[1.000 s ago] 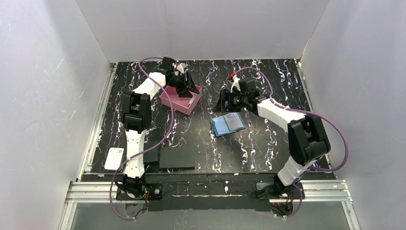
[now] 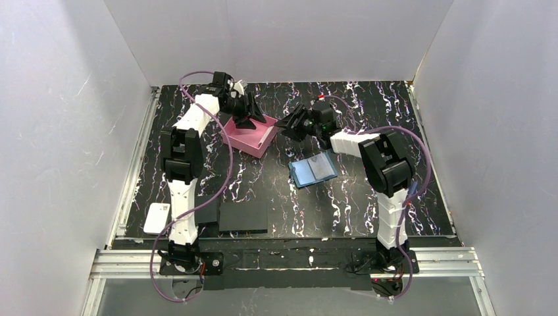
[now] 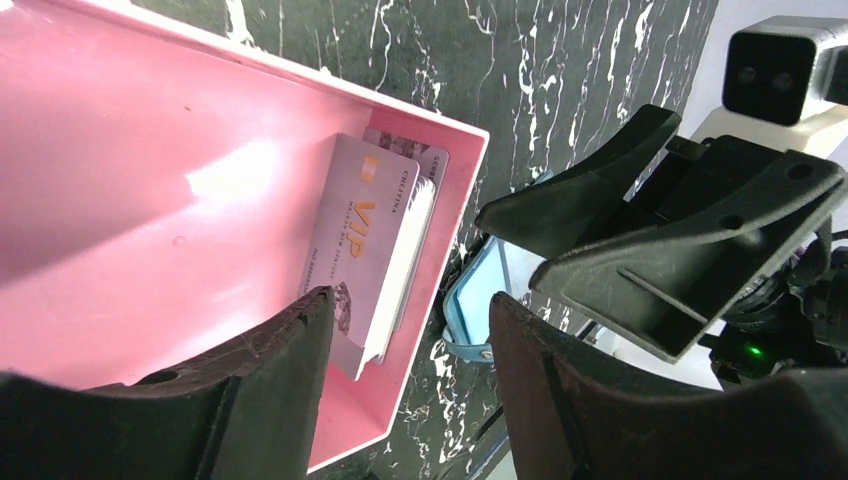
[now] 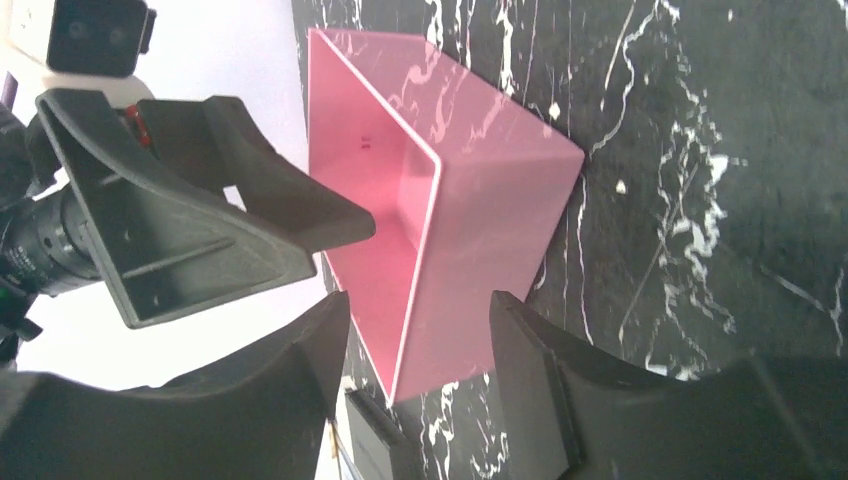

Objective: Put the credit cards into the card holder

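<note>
A stack of cards with a VIP print [image 3: 350, 225] leans against one inner wall of the pink box [image 2: 245, 146]. My left gripper [image 2: 253, 115] hangs over the box, fingers apart and nothing between them. Just outside the box's right corner, my right gripper [image 2: 285, 128] is open and empty; its fingers [image 3: 590, 190] point toward the box in the left wrist view. The blue card holder [image 2: 312, 170] lies spread open on the table, to the right of the box. In the right wrist view the cards are out of sight behind the box wall [image 4: 490, 230].
Dark flat boxes [image 2: 243, 217] lie at the front left, beside a white rectangular item [image 2: 156, 218]. Bare marble table surrounds the holder at its front and right. Both grippers are close together near the box's right end.
My right gripper has moved left toward the box, its arm swinging inward. My left gripper has shifted left and slightly back, away from the cards. Box and holder appear unmoved.
</note>
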